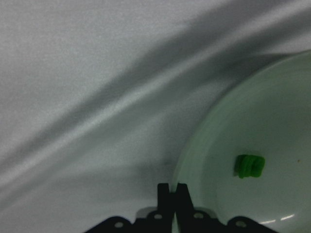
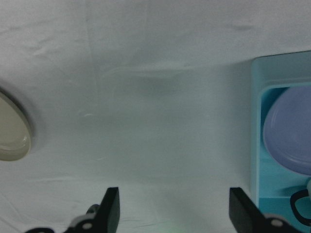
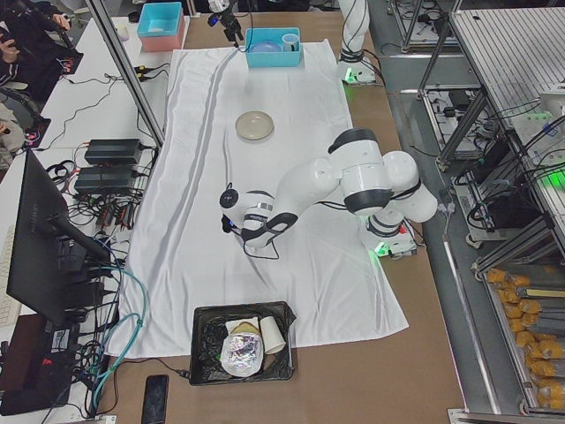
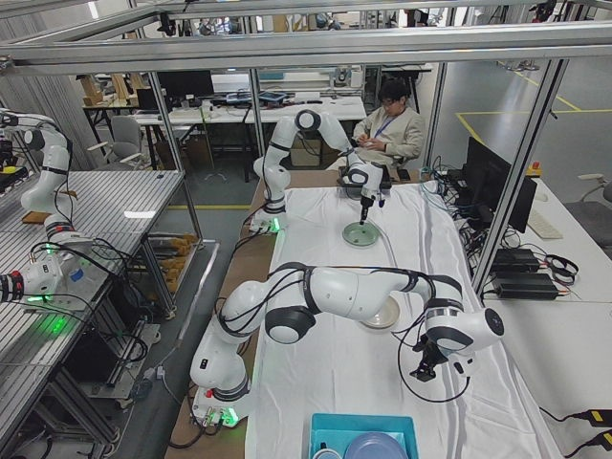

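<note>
A pale green plate [image 4: 360, 232] [image 1: 277, 111] lies on the white cloth, a small green piece [image 1: 250, 166] inside it. My left gripper [image 4: 368, 201] is shut on the plate's near rim in the left wrist view. My right gripper [image 4: 428, 363] is open above the cloth, between a beige plate [image 3: 254, 125] [image 2: 10, 131] and a blue bin [image 4: 363, 423] [image 2: 256, 136]. The bin holds a lilac plate [image 2: 294, 131] and a cup, mostly cut off in the right wrist view.
A black tray [image 3: 203, 344] with foil-covered items sits at the edge beyond the cloth [image 3: 335, 309]. Monitors, cables and black boxes crowd the side bench. The middle of the cloth around the beige plate is clear.
</note>
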